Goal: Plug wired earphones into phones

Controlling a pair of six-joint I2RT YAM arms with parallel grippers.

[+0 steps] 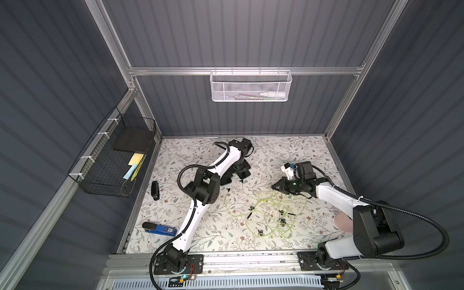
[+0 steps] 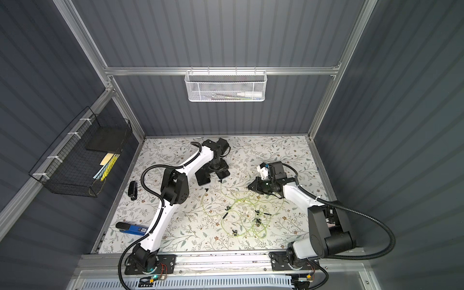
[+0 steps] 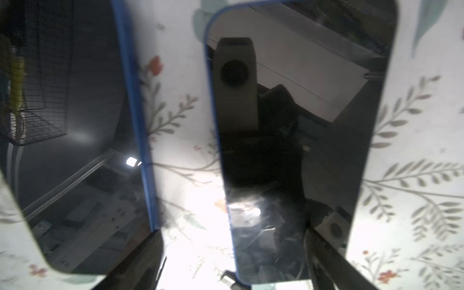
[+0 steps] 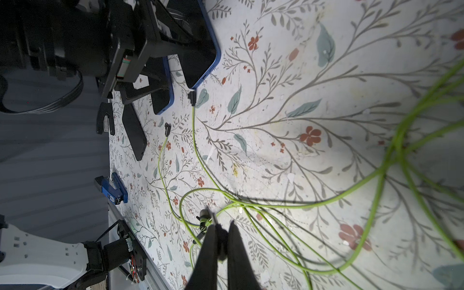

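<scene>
Two dark phones with blue edges lie side by side, the left phone (image 3: 77, 193) and the right phone (image 3: 294, 169). My left gripper hangs over them, fingers apart on either side of the right phone's lower end. A black plug (image 4: 192, 97) on a yellow-green cable lies at one phone's end; whether it is inserted is unclear. A second plug (image 4: 167, 129) lies loose nearby. Tangled yellow-green earphone cables (image 4: 381, 169) spread over the table. My right gripper is shut on a small dark piece, low over the cables.
A blue stapler (image 1: 159, 228) and a black object (image 1: 155, 190) lie at the left. A black wire basket (image 1: 104, 174) and a white mesh basket (image 1: 250, 85) hang on the walls. The back right of the table (image 1: 294, 147) is fairly clear.
</scene>
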